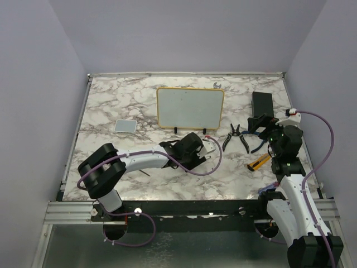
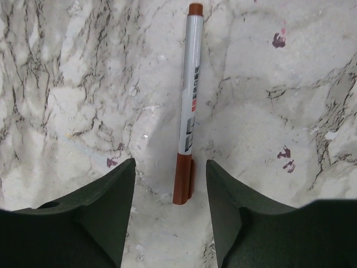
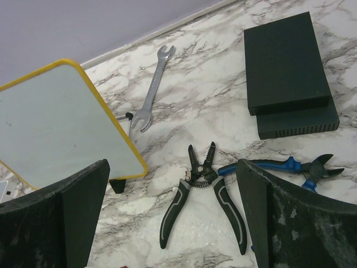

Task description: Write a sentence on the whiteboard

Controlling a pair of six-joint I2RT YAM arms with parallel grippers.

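A white marker (image 2: 190, 84) with a brown cap (image 2: 182, 178) lies on the marbled table in the left wrist view. My left gripper is part open above it, the capped end showing between the fingers with a gap on both sides. From the top, the left gripper (image 1: 191, 153) is low over the table in front of the whiteboard (image 1: 189, 108); I cannot make out the marker there. The board stands upright on black feet, yellow-framed, its face blank. At the right, my right gripper is open and empty, above the tools.
Wire strippers (image 1: 236, 137), blue-handled cutters (image 1: 258, 146) and a yellow knife (image 1: 259, 162) lie near the right arm. A black box (image 1: 262, 105) stands behind them. A wrench (image 3: 153, 89) rests beside the board. On the left sits a small white rectangle (image 1: 125, 125); much table there is bare.
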